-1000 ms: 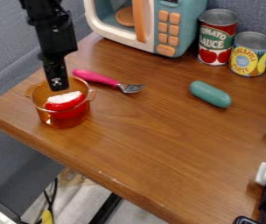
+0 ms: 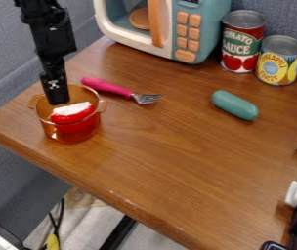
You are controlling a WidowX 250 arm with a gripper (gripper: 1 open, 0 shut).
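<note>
My black gripper [image 2: 56, 94] points down into the left side of an orange-red pot [image 2: 85, 129] near the table's left edge, its tips at about rim height. A red item with a white top [image 2: 71, 109] is inside the pot, just below and right of the fingertips. Whether the fingers are open or shut is hard to make out.
A pink-handled fork [image 2: 112, 89] lies behind the pot. A teal cylinder [image 2: 234, 104] lies to the right. A toy microwave [image 2: 162, 24] and two cans [image 2: 240, 44] stand at the back. A dark appliance lines the right edge. The middle and front of the table [image 2: 178, 166] are clear.
Over the last second my gripper has moved slightly left over the pot. The pot and other objects have not visibly moved.
</note>
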